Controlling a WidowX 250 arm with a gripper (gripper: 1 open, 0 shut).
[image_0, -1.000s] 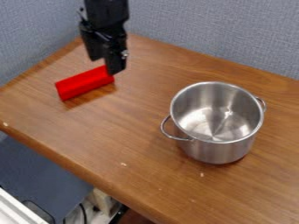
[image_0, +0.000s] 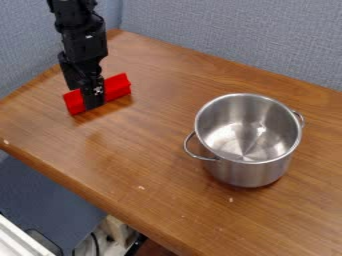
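Note:
The black gripper (image_0: 91, 88) reaches down at the upper left over a red block (image_0: 114, 87), its tip low against the block and hiding part of it. I cannot tell whether the fingers are open or shut on it. The block lies lengthwise on the wooden table (image_0: 147, 160), near its left side.
A large steel pot (image_0: 247, 150) with two side handles stands at the right, its inside empty. The table's middle and front are clear. Its left edge drops to a blue-grey floor, with white and dark items at the lower left corner.
The gripper has moved left and down, from above and right of the red block to low over it. The pot and block appear unmoved.

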